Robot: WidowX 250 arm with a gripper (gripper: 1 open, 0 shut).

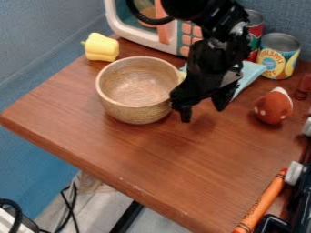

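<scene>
My black gripper (202, 106) hangs low over the table just right of a pale woven bowl (134, 96), its fingers pointing down and apart, with no object visible between them. Part of a light blue cloth-like item (250, 75) lies behind the gripper. A red toy football (274, 106) sits to the right.
A yellow pepper (101, 46) is at back left, a toy microwave (149, 32) behind, cans (278, 56) at back right, an orange crayon (265, 206) and dark objects at front right. The front-middle of the wooden table (145, 164) is clear.
</scene>
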